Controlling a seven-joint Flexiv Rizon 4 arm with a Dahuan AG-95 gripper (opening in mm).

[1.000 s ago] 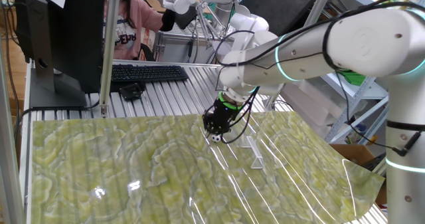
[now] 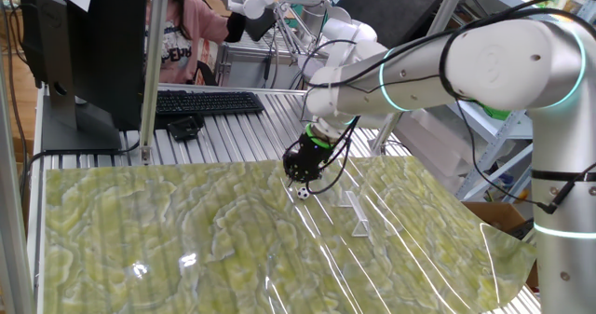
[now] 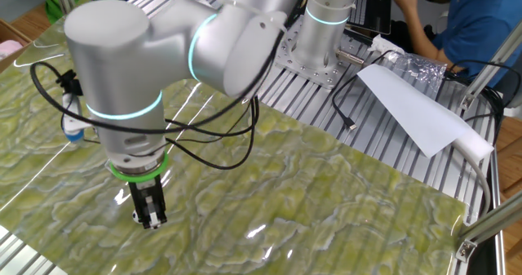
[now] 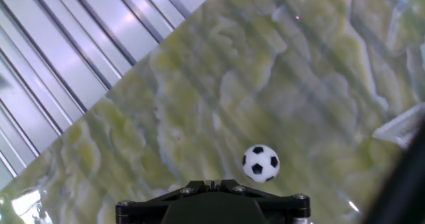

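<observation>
A small black-and-white soccer ball (image 4: pixel 261 163) lies on the green marble-patterned sheet (image 4: pixel 199 111), just beyond and to the right of my fingertips in the wrist view. My black gripper is shut, its fingertips together with nothing visible between them. Exterior view 1 has the gripper (image 2: pixel 296 181) pointing down right beside the ball (image 2: pixel 303 193); whether they touch cannot be told. A small white frame like a toy goal (image 2: pixel 358 215) stands to the right of the ball. In exterior view 2 the gripper (image 3: pixel 152 224) hangs low over the sheet, hiding much around it.
Bare ribbed metal table (image 2: pixel 223 128) runs behind the sheet, with a keyboard (image 2: pixel 209 102) and a monitor (image 2: pixel 79 72) at the left. Cables loop from the arm near the gripper. The sheet's left and front areas are clear.
From low over the ball, my gripper rose slightly. The ball and the white frame show no clear movement.
</observation>
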